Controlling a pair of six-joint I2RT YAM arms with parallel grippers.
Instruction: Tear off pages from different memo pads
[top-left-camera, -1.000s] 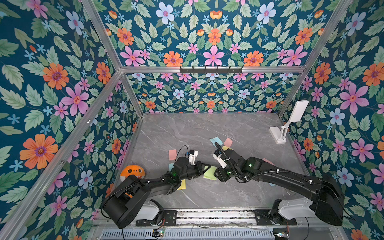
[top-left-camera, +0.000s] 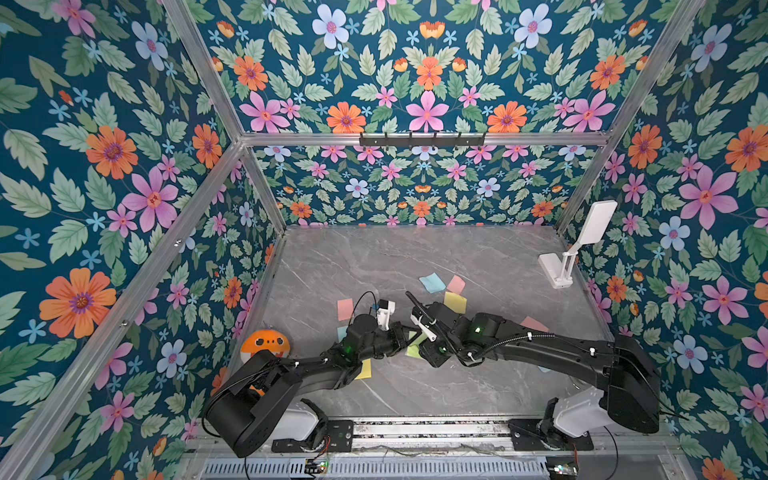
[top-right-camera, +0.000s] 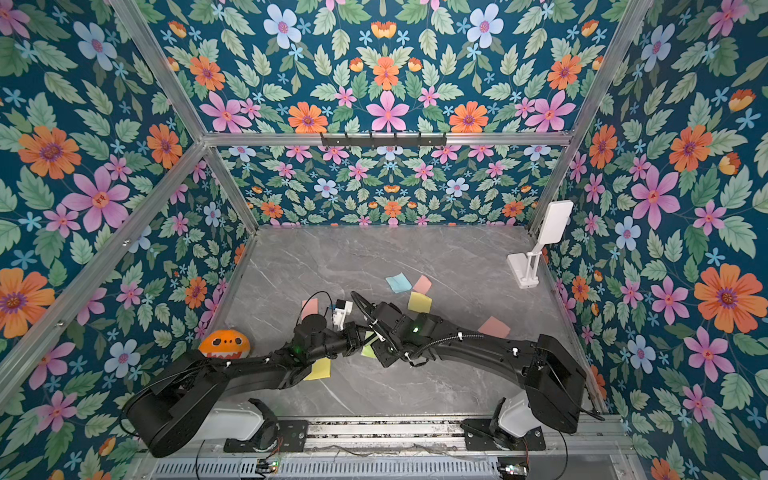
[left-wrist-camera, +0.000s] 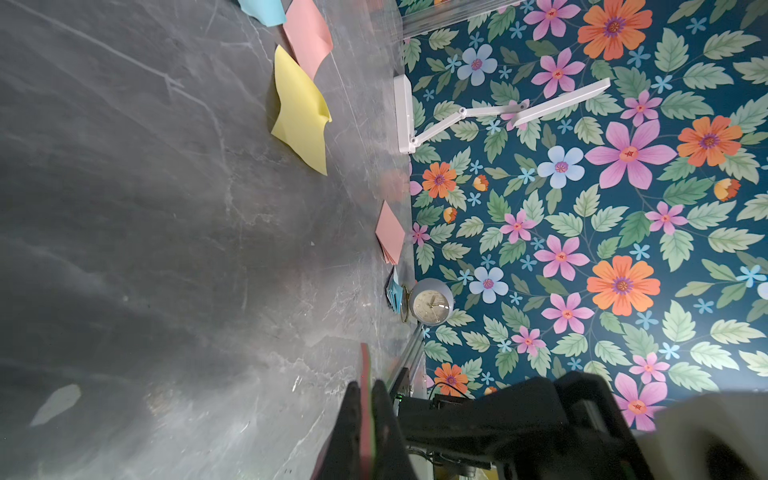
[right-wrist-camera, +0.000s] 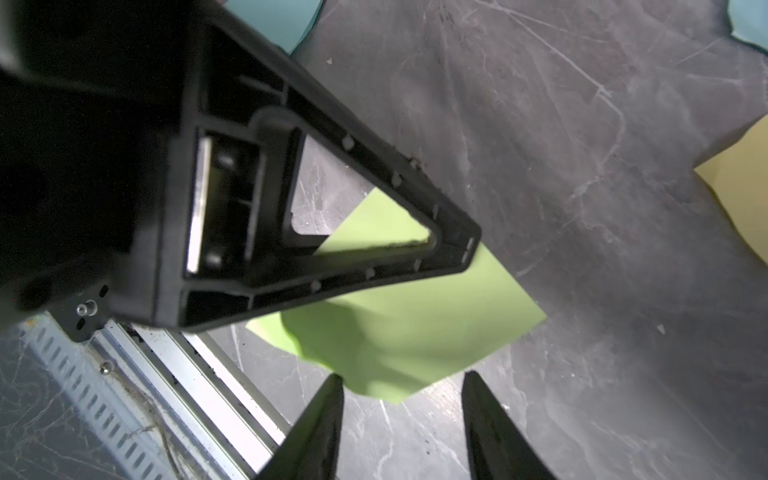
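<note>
The green memo pad (right-wrist-camera: 416, 320) is pinched in my left gripper, whose black finger crosses in front of it in the right wrist view. In the left wrist view the left gripper is shut, and a thin reddish and green strip shows between its fingers. My right gripper stands open beside the pad's lower edge, its two fingertips on either side of a curled corner. Whether they touch the paper I cannot tell. From above, both grippers meet near the table's middle and cover most of the green pad (top-left-camera: 413, 350).
Behind the arms lie a blue sheet (top-left-camera: 433, 282), a pink sheet (top-left-camera: 456, 285) and a yellow sheet (top-left-camera: 455, 302). A pink pad (top-left-camera: 345, 309) and a yellow pad (top-left-camera: 365, 369) flank the left arm; another pink pad (top-left-camera: 534, 324) is near the right arm. A white lamp (top-left-camera: 560, 268) stands at back right.
My right gripper has moved left and in over the green pad, hiding more of it. The left arm and the other papers have stayed where they were.
</note>
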